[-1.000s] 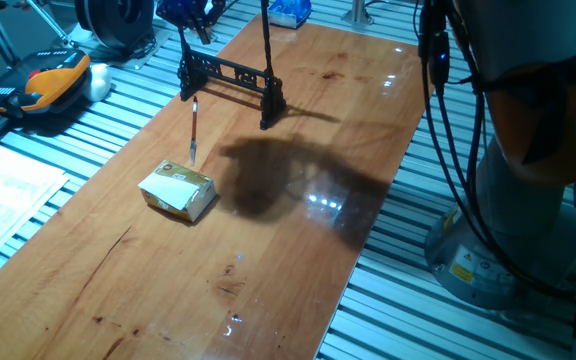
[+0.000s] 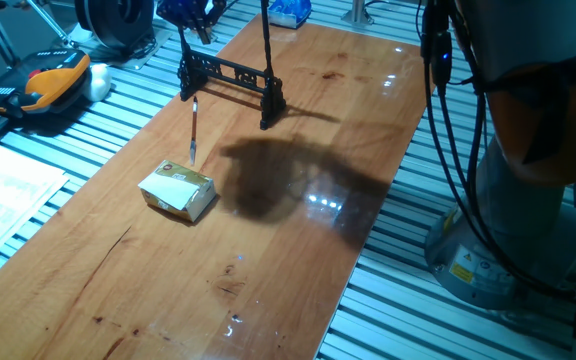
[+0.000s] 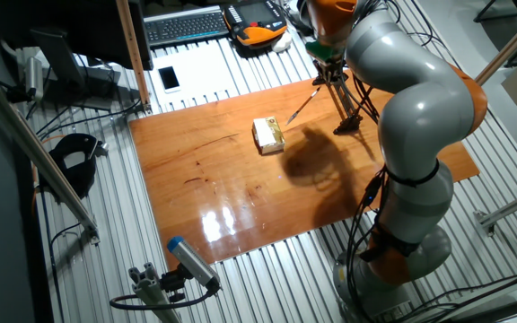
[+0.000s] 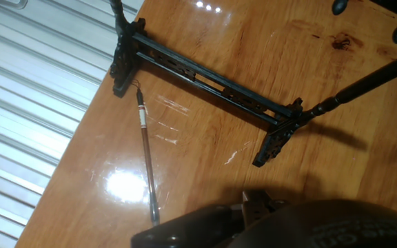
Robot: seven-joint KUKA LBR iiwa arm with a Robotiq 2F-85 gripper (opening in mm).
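A thin brush (image 2: 194,130) with a dark reddish handle lies flat on the wooden table, close to the foot of a black rack. In the wrist view the brush (image 4: 147,151) runs from beside one rack foot down toward the gripper's dark body. The black rack (image 4: 212,86) stands upright, with posts rising from its feet and dark pegs at the upper right. My gripper shows only in part along the bottom edge; whether its fingers are apart is unclear. In exterior view 2, the arm's end is over the rack (image 3: 346,108), its fingers hard to make out.
A small white and yellow box (image 2: 176,190) sits near the brush's lower end. Beyond the table are an orange and black device (image 3: 257,31), a keyboard (image 3: 185,28) and a phone (image 3: 169,79) on paper. The table's near part (image 2: 158,300) is clear.
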